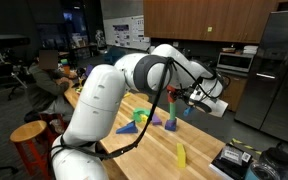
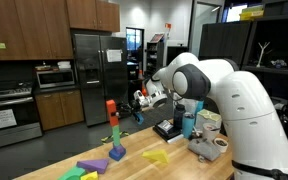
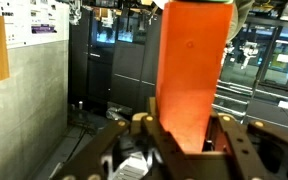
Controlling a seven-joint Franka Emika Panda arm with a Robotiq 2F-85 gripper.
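Observation:
A narrow tower stands on the table, with a purple block (image 2: 116, 152) at its base, a green piece (image 2: 115, 134) in the middle and a red-orange block (image 2: 111, 106) on top. My gripper (image 1: 172, 92) reaches it sideways at the height of the red-orange block. In the wrist view this block (image 3: 189, 70) rises upright, large and close, between the dark fingers, which are shut on it. Its lower end is partly hidden by the fingers. The tower looks upright in both exterior views.
Near the tower lie a blue triangle (image 1: 128, 128), a purple piece (image 1: 154, 117) and green pieces (image 1: 140, 114). A yellow piece (image 1: 181, 155) lies nearer the front. Dark containers (image 1: 269, 165) crowd the right end. Bare wood shows around the yellow piece.

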